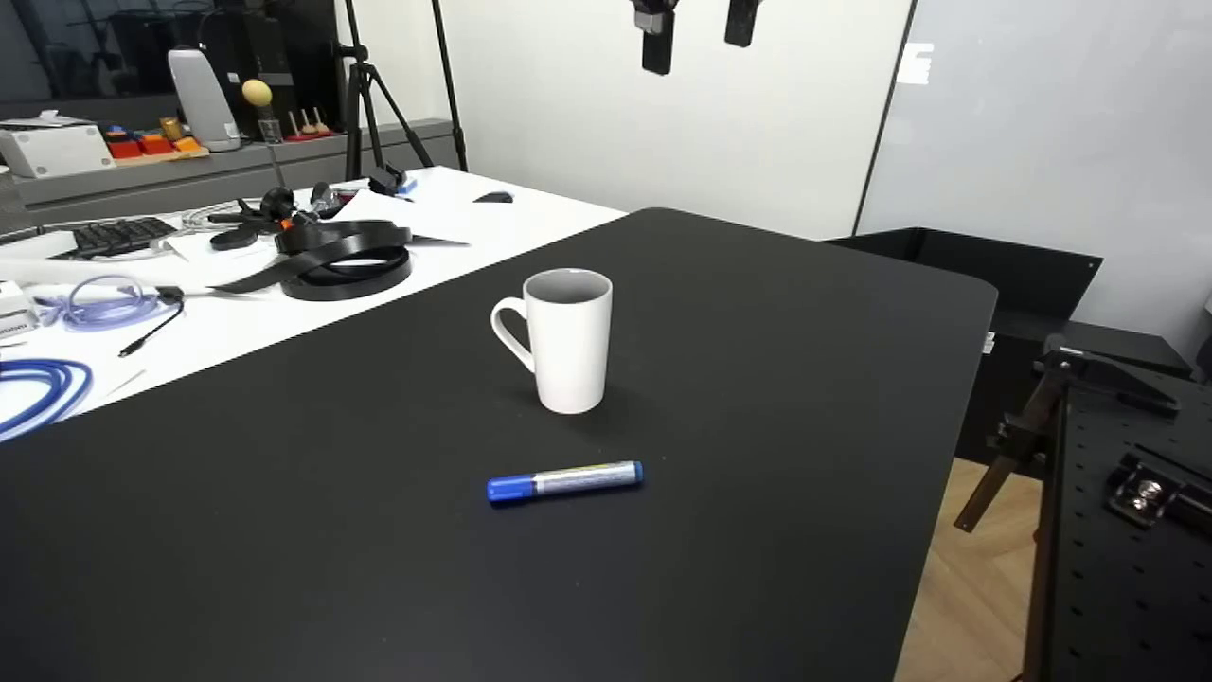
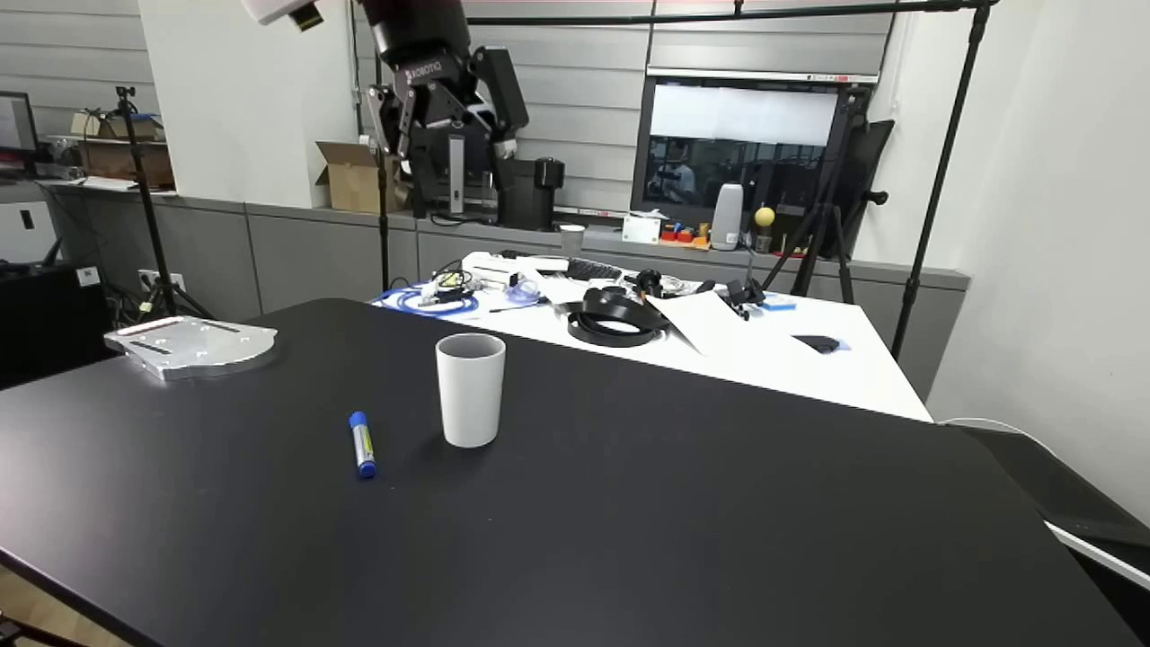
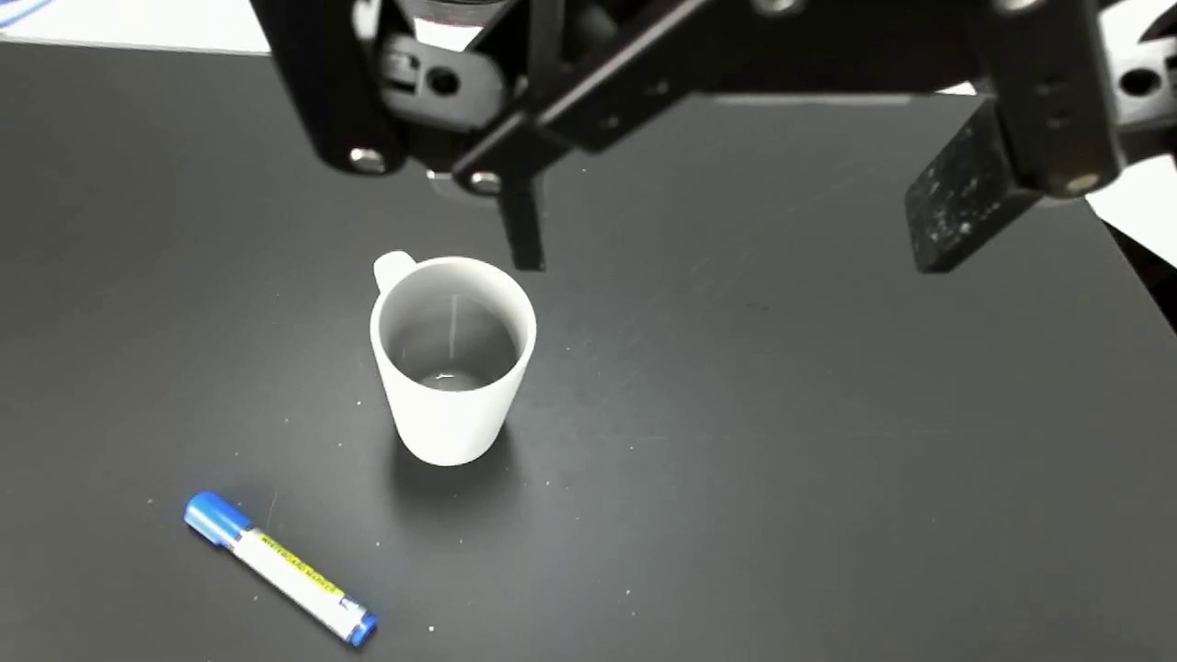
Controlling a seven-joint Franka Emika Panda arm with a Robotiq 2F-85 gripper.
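On the black table stands a white mug (image 1: pixel 571 347), upright, its handle toward the left in exterior view 1. Its inside looks empty in the wrist view, where the mug (image 3: pixel 447 425) sits below the left finger. A blue-capped whiteboard marker (image 1: pixel 568 481) lies flat on the table, a short way from the mug and apart from it; the wrist view shows the marker (image 3: pixel 289 576) at lower left. High above the table hangs my gripper (image 2: pixel 461 183), open, with nothing between its fingers. In exterior view 1 only the fingertips of the gripper (image 1: pixel 700 41) show, at the top edge.
A silver plate (image 2: pixel 199 347) rests at the table's far left in exterior view 2. Behind the black table, a white table (image 2: pixel 744 345) carries cables, black tape rolls and other clutter. Around the mug and marker the black surface (image 1: pixel 773 375) is clear.
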